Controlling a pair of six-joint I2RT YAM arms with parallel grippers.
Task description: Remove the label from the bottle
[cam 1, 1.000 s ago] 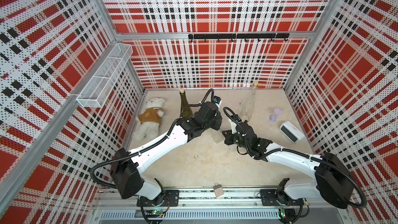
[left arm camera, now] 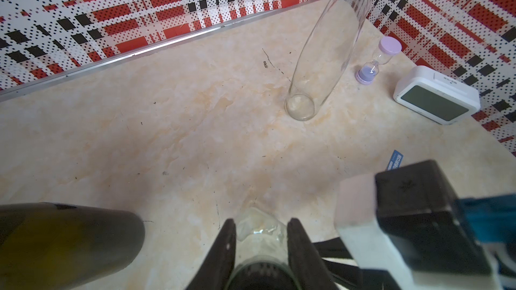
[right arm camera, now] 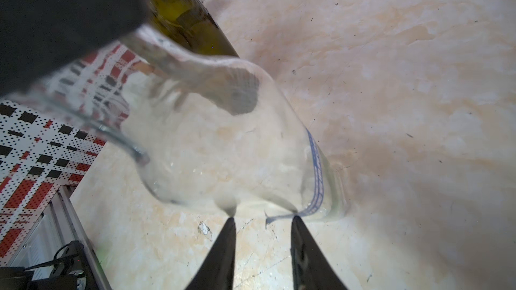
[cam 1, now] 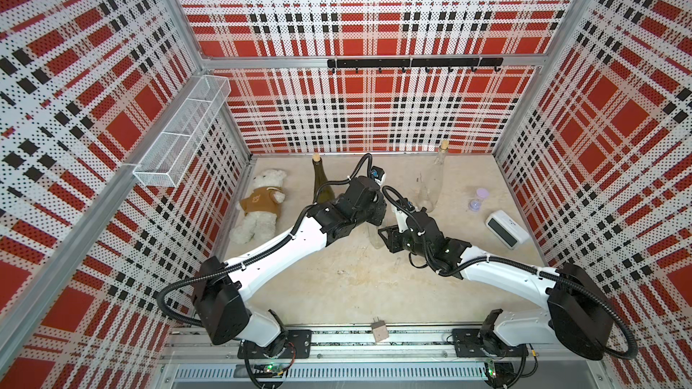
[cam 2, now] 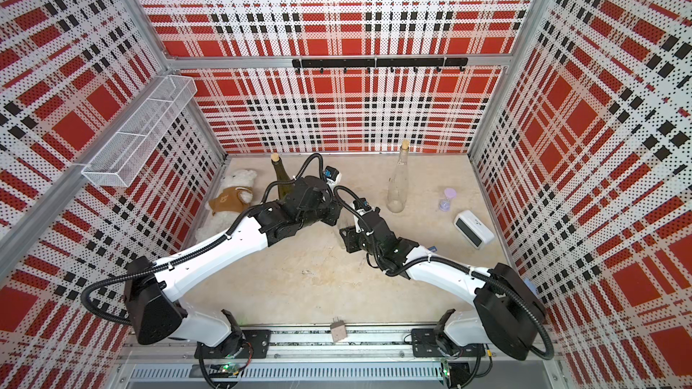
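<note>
A clear plastic bottle (right arm camera: pixel 220 134) with a blue-edged band near its lower end stands at the middle of the table. My left gripper is shut on its top, where a dark cap shows. In the right wrist view, my right gripper is open with its fingertips just in front of the bottle's lower part, at the band's near edge. Whether the fingertips touch it, I cannot tell. Both arms hide much of the bottle in the top views.
A dark green bottle (cam 1: pixel 317 173) and a teddy bear (cam 1: pixel 259 209) are on the left. A corked clear bottle (cam 2: pixel 398 183), an hourglass (left arm camera: pixel 377 59) and a white clock (left arm camera: pixel 435 83) stand on the right. The front of the table is mostly clear.
My right arm is now closer to the bottle than about a second ago. The left arm has not visibly moved.
</note>
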